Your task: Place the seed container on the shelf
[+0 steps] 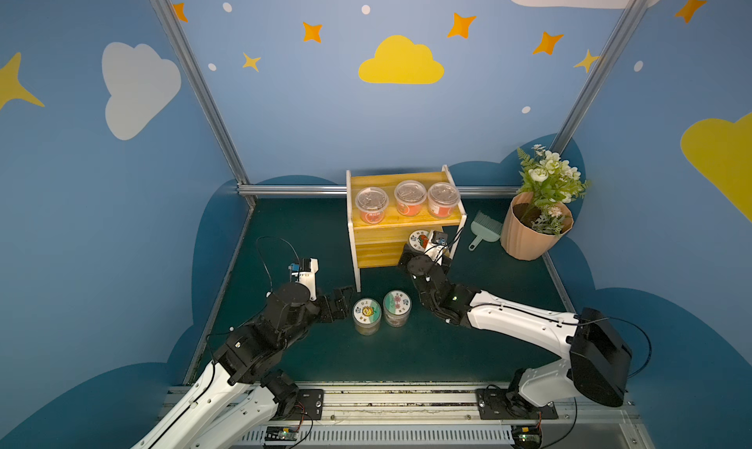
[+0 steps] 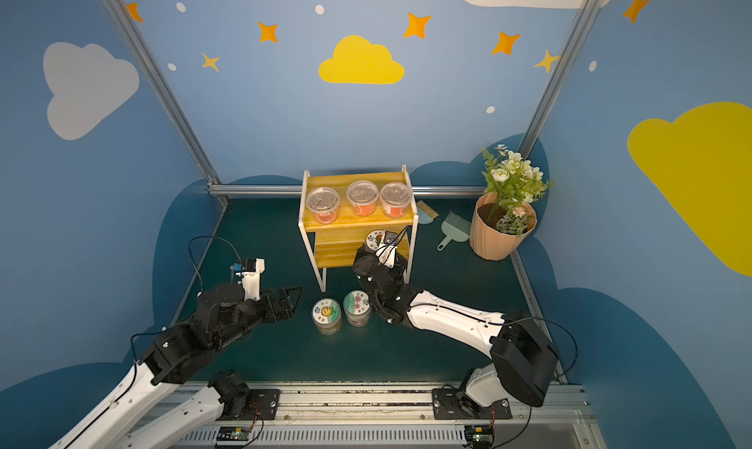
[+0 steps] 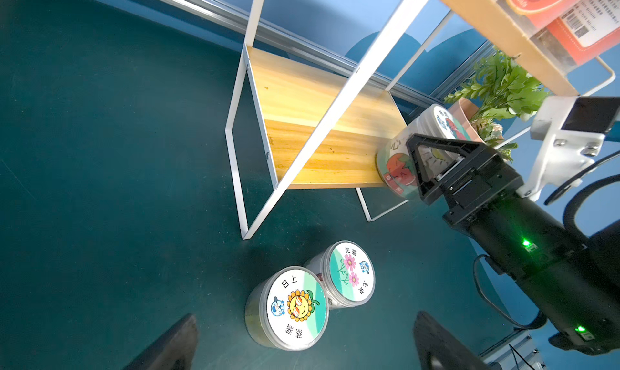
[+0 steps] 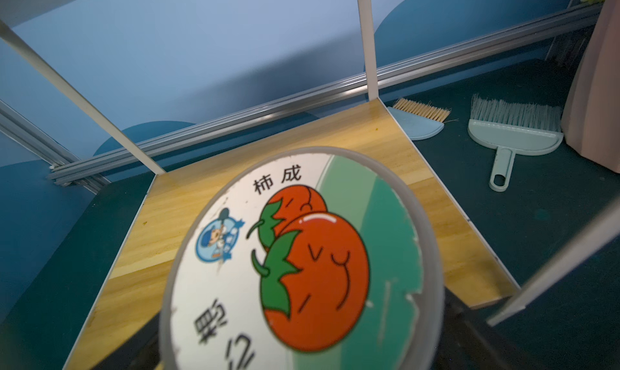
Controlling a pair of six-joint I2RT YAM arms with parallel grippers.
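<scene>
A seed container with a persimmon lid sits at the right end of the lower shelf of the white-framed rack. My right gripper is at it, its fingers around the body; whether they grip cannot be told. Two seed containers stand on the floor before the rack: one with a sunflower lid, one with a pink-flower lid. My left gripper hangs just left of them, fingers apart, nothing between them.
Three clear-lidded containers stand on the top shelf. A flowerpot stands right of the rack, with a small hand brush beside it. The floor left of the rack is clear.
</scene>
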